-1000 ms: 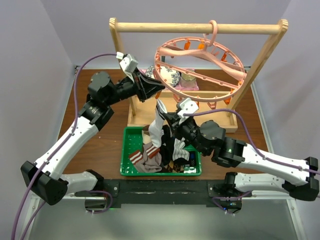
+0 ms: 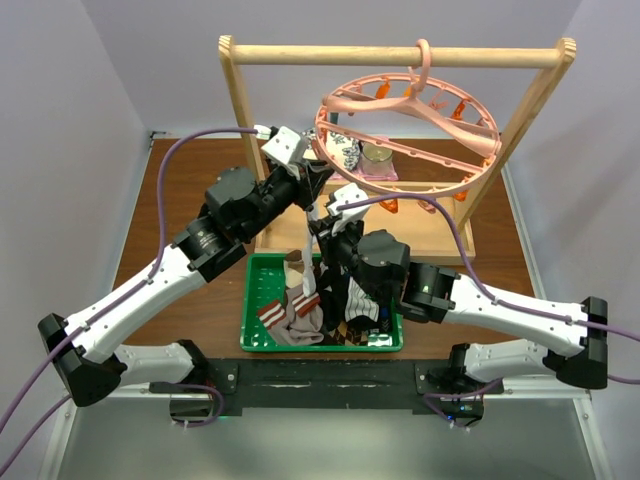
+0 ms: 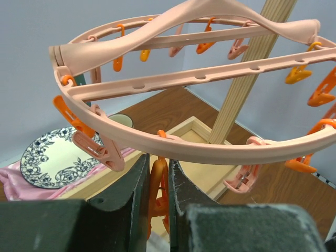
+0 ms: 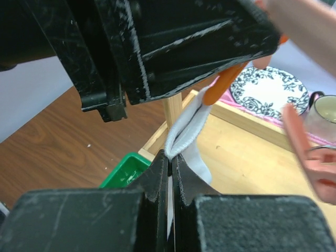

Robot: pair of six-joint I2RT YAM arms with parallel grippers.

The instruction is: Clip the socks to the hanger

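Observation:
A pink round hanger (image 2: 450, 130) with orange, yellow and pink clips hangs from the wooden bar. At its left front, my left gripper is shut on an orange clip (image 3: 160, 194). Below it, my right gripper is shut on a white sock (image 4: 186, 131), whose upper end reaches the orange clip in the right wrist view; whether the clip pinches it I cannot tell. More socks, striped, grey and dark, lie in a green bin (image 2: 248, 300) below.
The wooden stand (image 2: 530, 100) surrounds the hanger. A patterned plate (image 4: 268, 89) and a cup (image 4: 325, 113) sit behind on pink cloth. Both arms are close together at the hanger's front left.
My left gripper has moved right under the hanger's rim. My right gripper has moved left with the white sock. The hanger has shifted about.

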